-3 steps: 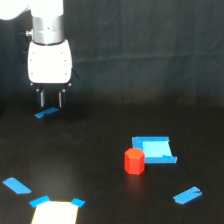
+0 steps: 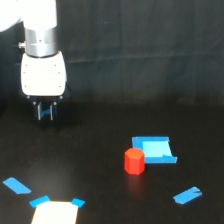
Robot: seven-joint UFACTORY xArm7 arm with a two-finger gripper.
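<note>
At the far left, my gripper (image 2: 45,112) hangs low, close to the dark table. Its two dark fingers look apart, so it appears open, and a bit of blue tape (image 2: 45,113) shows between them. No object is visible in its grasp. A small red block (image 2: 135,161), six-sided in outline, stands right of centre, well away from the gripper. Just behind it and to its right is a pale square (image 2: 157,149) edged with blue tape; the block overlaps its near left corner in this view.
A bright cream square (image 2: 55,213) with blue tape at its corners lies at the front left edge. Blue tape strips mark the front left (image 2: 16,186) and front right (image 2: 187,195). The middle of the black table is clear.
My gripper has come down a little and shifted slightly left, over the blue tape at the far left. The red block and the squares have not moved.
</note>
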